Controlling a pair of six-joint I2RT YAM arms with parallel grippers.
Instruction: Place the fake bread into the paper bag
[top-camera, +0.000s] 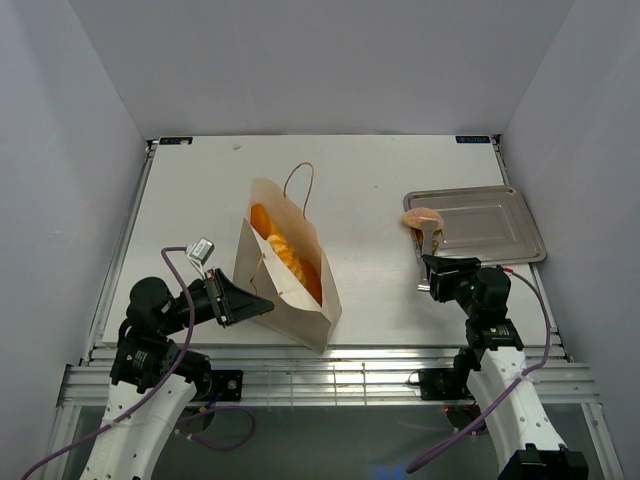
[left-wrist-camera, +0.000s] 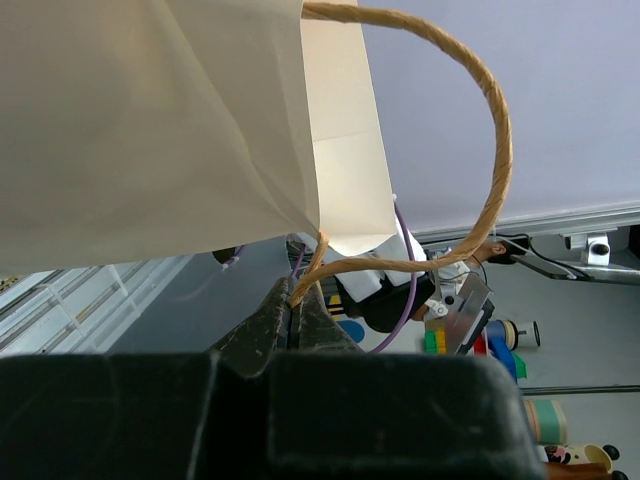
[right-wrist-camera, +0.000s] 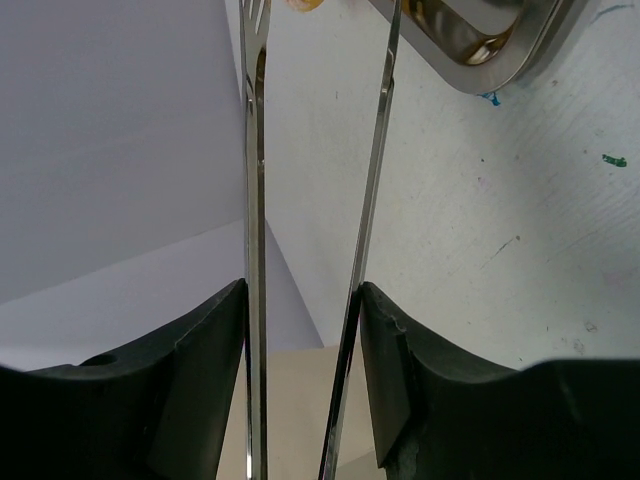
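Note:
The paper bag stands mouth-up left of centre, with orange bread inside. My left gripper is shut on the bag's near twisted handle, seen pinched between its fingertips in the left wrist view. A pinkish-topped fake bread bun rests at the tray's left edge. Metal tongs reach over the bun, their tips partly overlapping it. My right gripper is open wide, with the spread tong arms between its fingers; whether the tips touch the bun cannot be told.
A silver tray lies at the right of the white table. Between bag and tray the tabletop is clear. The bag's far handle sticks up above its rim. Grey walls close in the back and sides.

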